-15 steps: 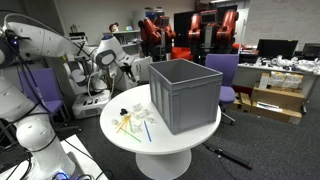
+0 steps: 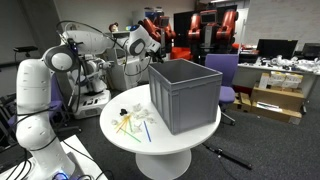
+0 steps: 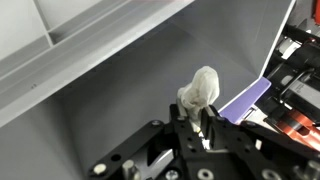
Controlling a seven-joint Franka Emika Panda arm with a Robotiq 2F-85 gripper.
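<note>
A crumpled white piece [image 3: 203, 88] shows at the fingertips of my gripper in the wrist view, and the fingers look close around its lower part. Below it is the inside of the large grey bin [image 3: 130, 100]. In the exterior view the bin [image 2: 190, 105] stands upright on the round white table [image 2: 115, 140]. The gripper [image 2: 160, 57] hangs near the bin's upper left side, though the white piece is too small to make out there.
Several coloured sticks or pens [image 2: 128, 125] and white crumpled pieces lie on the table left of the bin. A dark small object [image 2: 123, 111] is among them. The table's front edge is clear. A purple chair [image 2: 222, 68] stands behind the bin.
The arm has risen and reached to the right, bringing the gripper from above the table's left side to the bin's upper edge. The bin and the things on the table have not moved.
</note>
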